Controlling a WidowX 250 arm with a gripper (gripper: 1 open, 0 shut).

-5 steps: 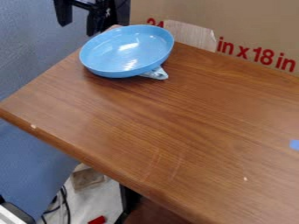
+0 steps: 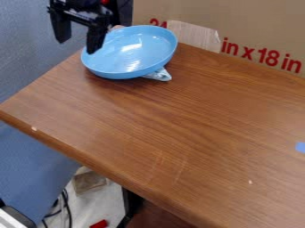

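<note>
My black gripper [image 2: 78, 31] is at the top left, its two fingers hanging apart and open with nothing seen between them, over the blue padded wall at the left of the blue dish [image 2: 131, 55]. The dish sits near the back left corner of the wooden table. A light object [image 2: 160, 75] pokes out from under the dish's right side. A small reddish shape shows behind the gripper, too small to tell what it is.
A cardboard sheet [image 2: 244, 22] with red print stands along the back. A small blue patch [image 2: 299, 147] lies at the right edge. The table's middle and front are clear. Cables lie below the left edge.
Over the last second my gripper came down toward the dish. The dish has not visibly moved.
</note>
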